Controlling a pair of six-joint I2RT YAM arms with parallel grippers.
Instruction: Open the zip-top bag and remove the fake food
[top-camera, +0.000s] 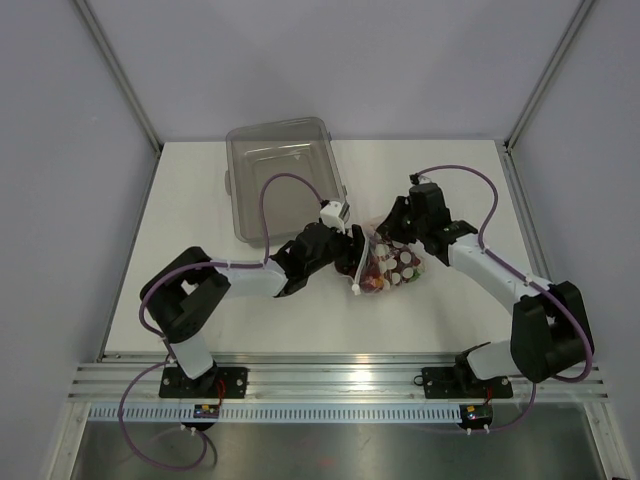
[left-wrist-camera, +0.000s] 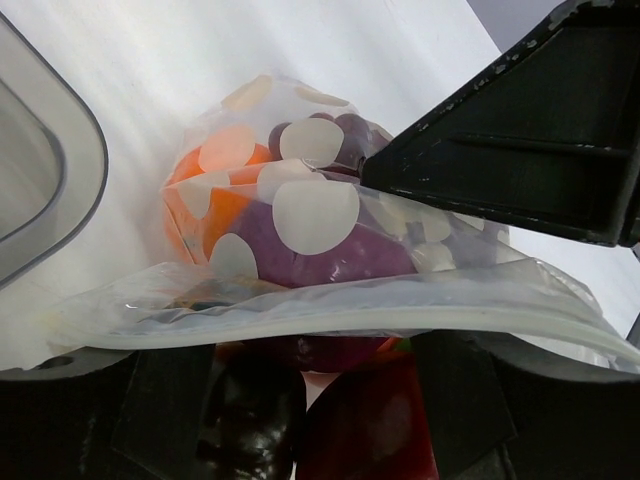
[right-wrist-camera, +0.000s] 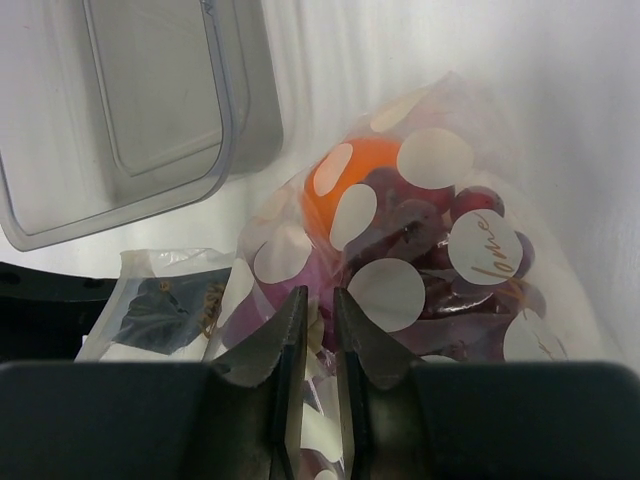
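The polka-dot zip top bag (top-camera: 395, 265) holds fake food: orange, purple and dark red pieces and a bunch of grapes (right-wrist-camera: 420, 230). My right gripper is shut on the bag's plastic. My left gripper (top-camera: 350, 250) is at the bag's mouth, its fingers apart around a dark piece (left-wrist-camera: 250, 410) and a red piece (left-wrist-camera: 365, 425) under the zip strip (left-wrist-camera: 400, 315). Whether it grips them I cannot tell.
A clear plastic container (top-camera: 280, 175) stands behind my left arm, close to the bag. The white table (top-camera: 180, 200) is clear at the left and along the front.
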